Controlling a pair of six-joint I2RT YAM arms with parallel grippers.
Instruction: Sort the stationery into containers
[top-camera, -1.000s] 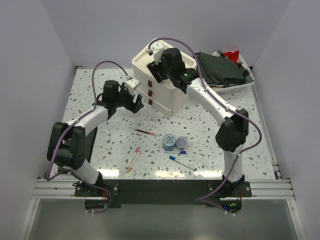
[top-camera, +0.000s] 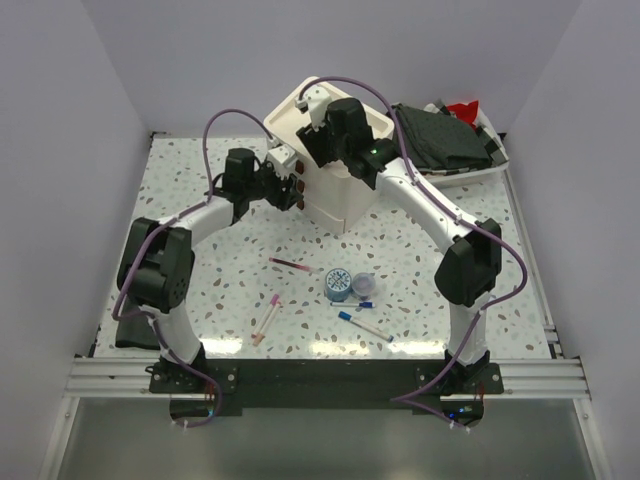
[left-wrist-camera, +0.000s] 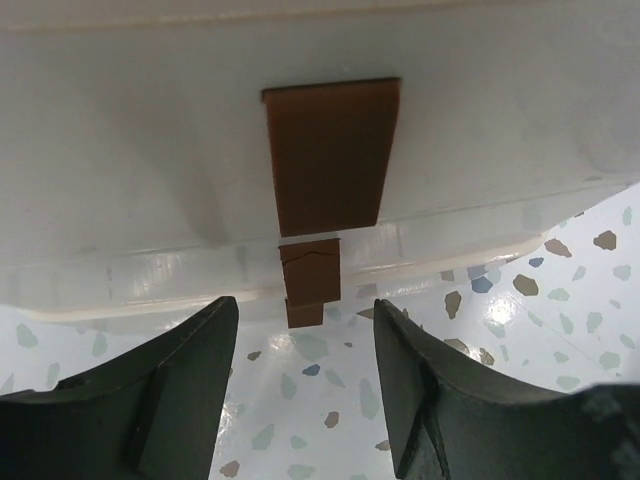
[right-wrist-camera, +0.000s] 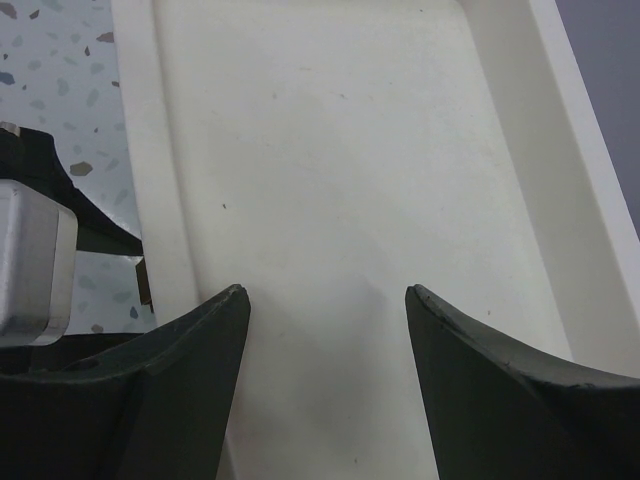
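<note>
A white drawer box (top-camera: 345, 205) with brown pull tabs on its front stands at the back centre. Close to that front is my left gripper (top-camera: 285, 198); in the left wrist view its fingers (left-wrist-camera: 205, 365) are apart, with a large brown tab (left-wrist-camera: 333, 155) above and a smaller tab (left-wrist-camera: 311, 270) just beyond the gap. My right gripper (top-camera: 318, 142) hangs over the box's recessed top (right-wrist-camera: 340, 180), fingers apart and nothing between them. On the table lie a red-and-dark pen (top-camera: 292, 265), two pinkish pens (top-camera: 267, 318), a short blue-ended pen (top-camera: 352, 304) and a blue-capped marker (top-camera: 365, 326).
A blue tub with a patterned lid (top-camera: 338, 284) and a clear round item (top-camera: 364, 285) sit mid-table. At the back right, a white bin (top-camera: 480, 172) holds black cloth (top-camera: 440, 138) and something red. Part of a black mat (top-camera: 135, 330) shows beneath the left arm. Front right is mostly bare.
My left gripper has moved right and slightly up in the top view, closer to the drawer front's tabs. The right arm has shifted slightly right. Table items stay where they were.
</note>
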